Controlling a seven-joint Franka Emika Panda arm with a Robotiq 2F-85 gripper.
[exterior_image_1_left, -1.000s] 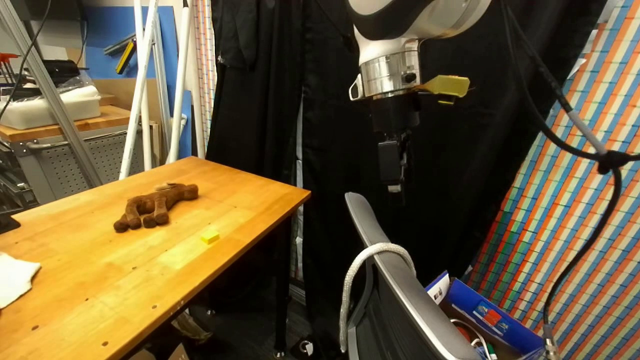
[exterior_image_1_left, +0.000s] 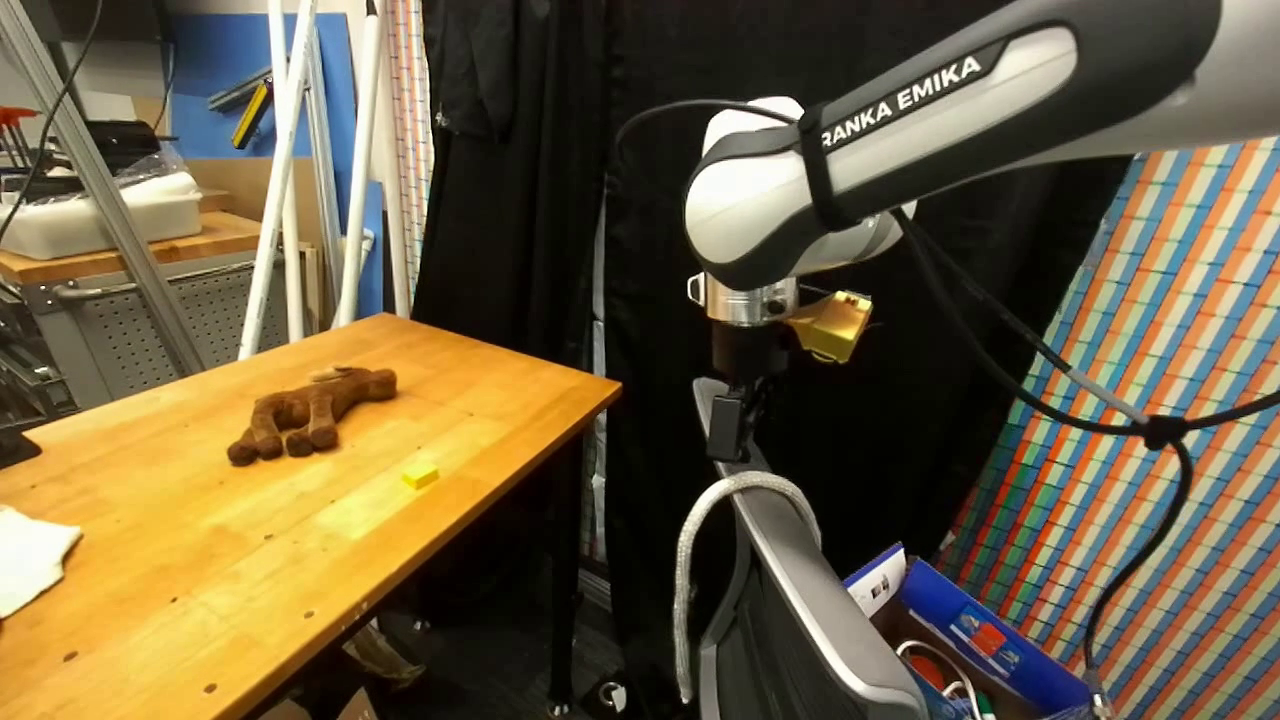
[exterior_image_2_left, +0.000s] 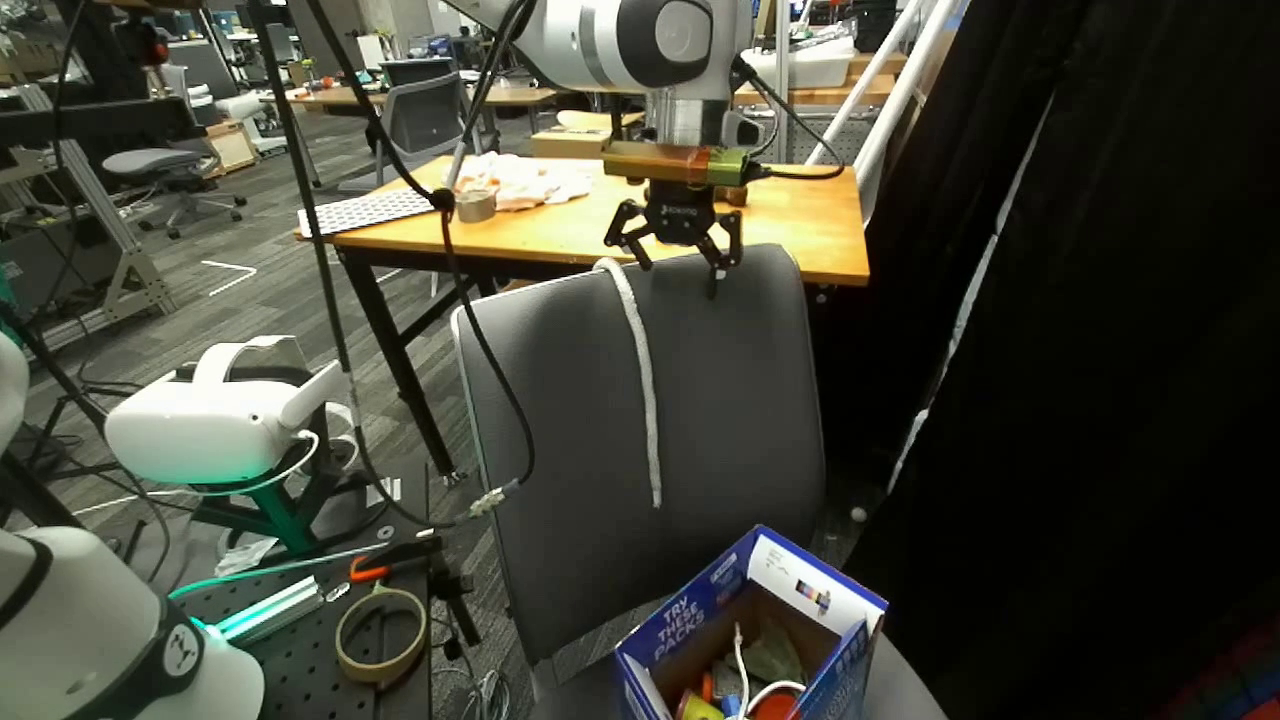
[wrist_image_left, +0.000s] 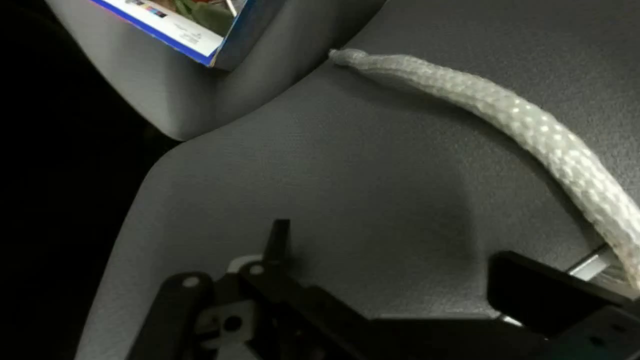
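A white braided rope (exterior_image_1_left: 756, 482) hangs over the top of a grey chair's backrest (exterior_image_2_left: 732, 396), one end down its front and the rest behind. In exterior view 2 the rope (exterior_image_2_left: 642, 360) lies to the left of my gripper (exterior_image_2_left: 674, 266), which stands at the backrest's top edge. Its fingers are spread wide, with no rope between them. The wrist view shows the rope (wrist_image_left: 528, 123) curving across the backrest, beyond the right-hand finger (wrist_image_left: 528, 291). Whether the fingers touch the chair cannot be made out.
A blue box (exterior_image_2_left: 750, 600) holding several items stands on the chair seat. Behind the chair is a wooden table (exterior_image_1_left: 396, 528) with a brown plush toy (exterior_image_1_left: 314, 414) and a small yellow block (exterior_image_1_left: 420, 476). A black curtain (exterior_image_2_left: 1080, 396) hangs alongside.
The arm has come down and slightly left in exterior view 1, bringing my gripper from above the chair to its top edge. The chair and rope have shifted slightly left.
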